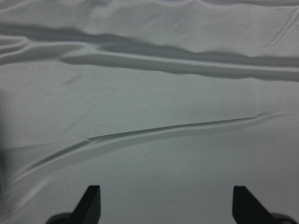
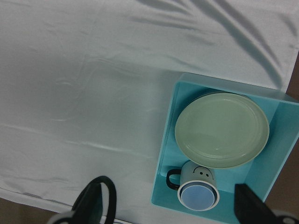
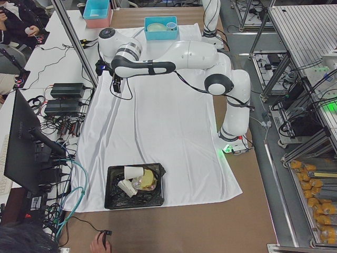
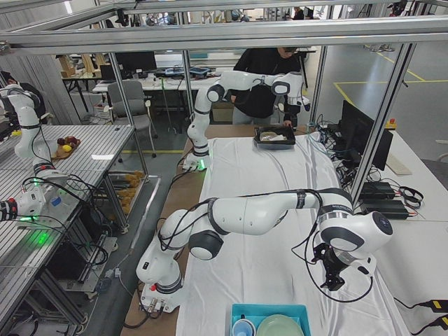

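Observation:
A teal bin (image 2: 163,140) holds a pale green plate (image 2: 222,130) and a mug (image 2: 196,186) with a face and a blue inside. At the other end of the white cloth sits a black tray (image 3: 110,195) with white and yellowish items, some in clear wrap. My left gripper hangs open over bare cloth, nothing between its fingers in the left wrist view. My right gripper stands open above the cloth near the bin, its fingertips wide apart and empty.
The middle of the cloth (image 3: 163,126) is clear. A monitor (image 3: 26,147), cables and black boxes crowd the table beside it. Metal frame posts flank the work area. A person's hand (image 3: 100,242) is at the near table edge.

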